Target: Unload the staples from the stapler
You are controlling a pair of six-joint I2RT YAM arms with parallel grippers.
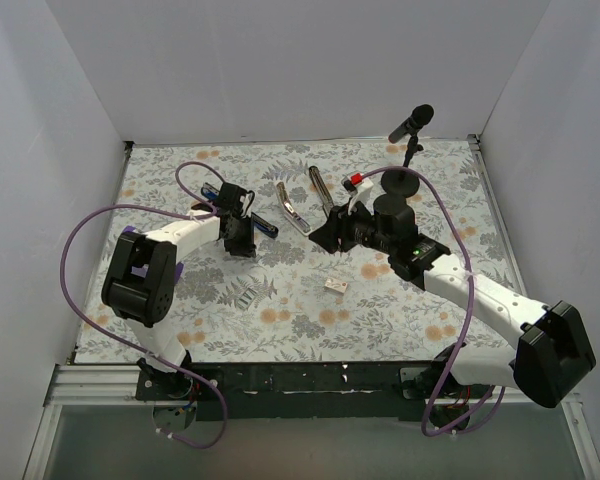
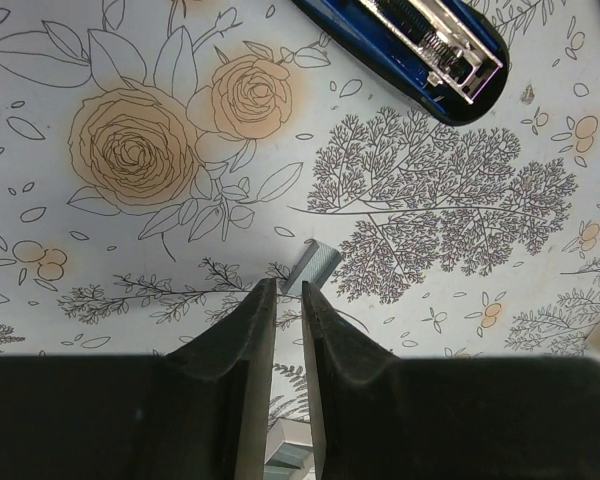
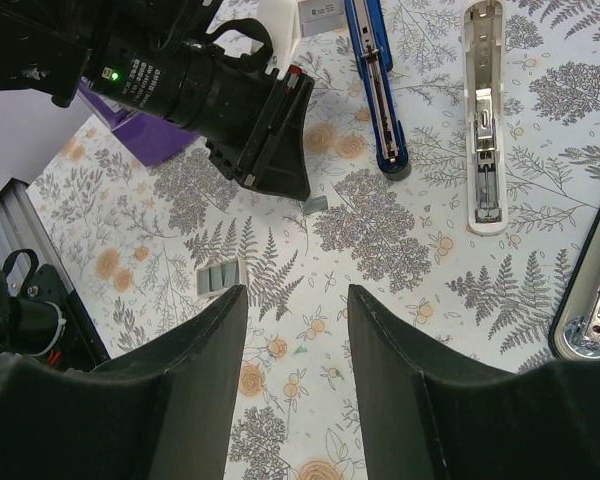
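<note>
A blue stapler, open with its spring channel showing, lies at the upper middle, also seen in the right wrist view [image 3: 376, 85]. Below it a small grey strip of staples [image 2: 313, 265] lies on the floral mat, just at the fingertips of my left gripper, which points down with its fingers close together; whether they hold the strip is unclear. My right gripper is open over the mat, nothing between its fingers.
A white stapler [image 3: 485, 200] and a grey one [image 3: 590, 310] lie to the right. A small clear box of staples [image 3: 218, 280] is near the front left; a purple holder [image 3: 145, 135] is at the left.
</note>
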